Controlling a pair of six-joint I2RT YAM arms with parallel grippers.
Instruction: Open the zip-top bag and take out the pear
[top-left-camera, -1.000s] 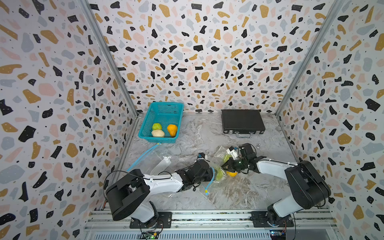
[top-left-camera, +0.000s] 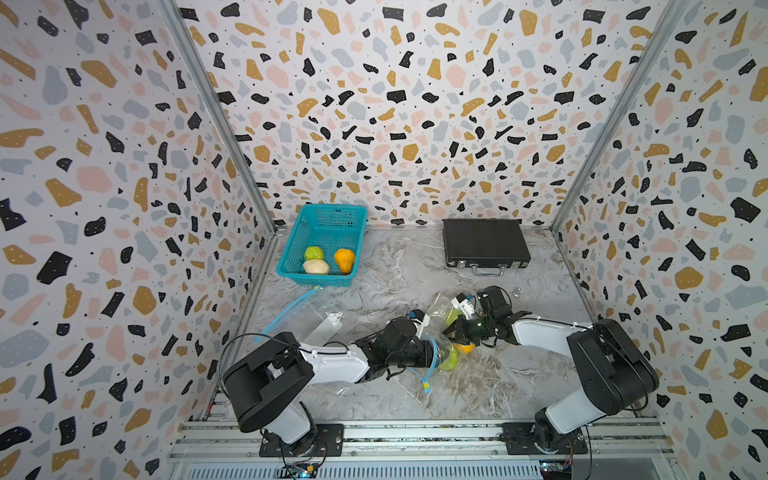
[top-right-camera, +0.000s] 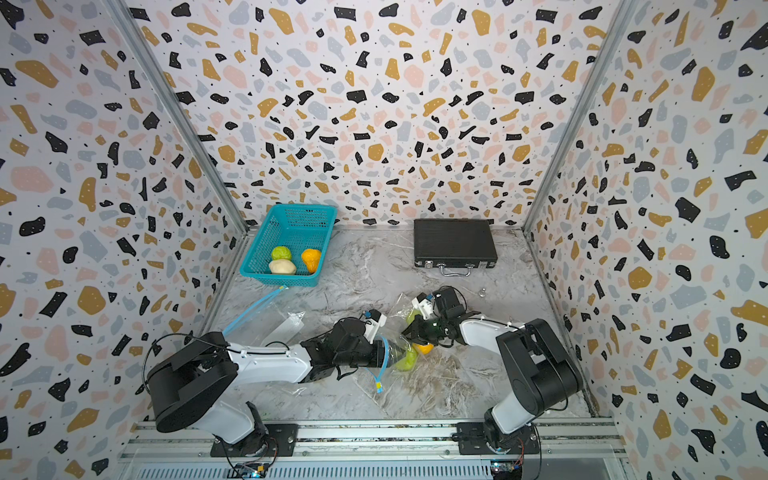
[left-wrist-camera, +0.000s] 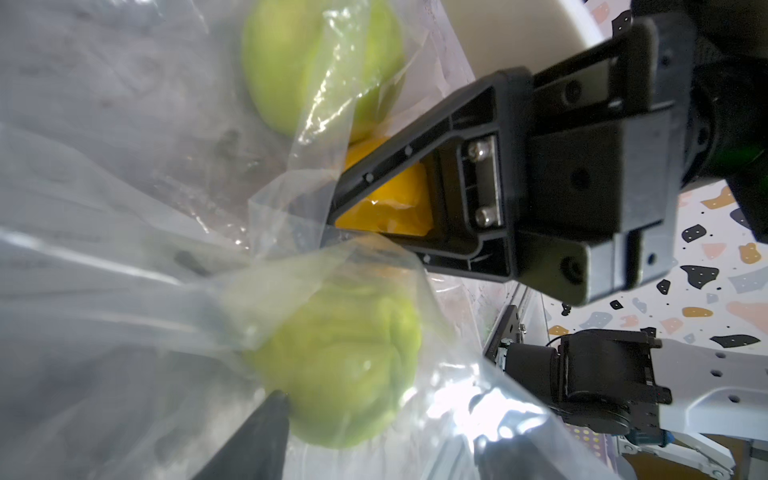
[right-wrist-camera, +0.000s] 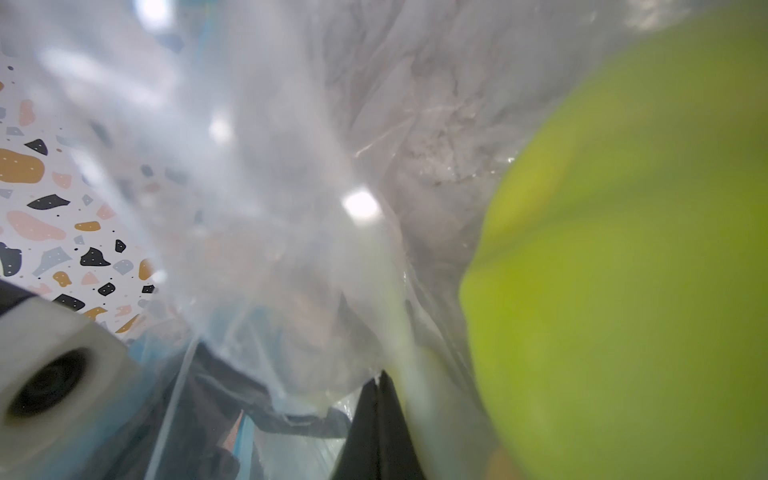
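Note:
A clear bag with a blue zip strip (top-left-camera: 434, 357) lies between my two arms, its mouth toward the left gripper. Through the film, the left wrist view shows a lobed green fruit (left-wrist-camera: 344, 360), an orange fruit (left-wrist-camera: 392, 204) and another green fruit (left-wrist-camera: 320, 64). My left gripper has its fingers apart, one on either side of the lobed green fruit, with film in front of it. My right gripper is shut, bag film gathered at its tips. Close beside it, a green fruit (right-wrist-camera: 632, 264) fills the right wrist view.
A turquoise basket (top-left-camera: 324, 216) holding several fruits stands back left. At the back right lies a black case (top-left-camera: 486, 240). Another clear bag with a blue strip (top-left-camera: 288, 312) lies left, partly behind the left arm. Front right table surface (top-left-camera: 496, 392) is bare.
My left gripper has moved right and slightly toward the front, and the blue zip strip has shifted right with it. The near green fruit now sits lower and farther right. The right arm stays put.

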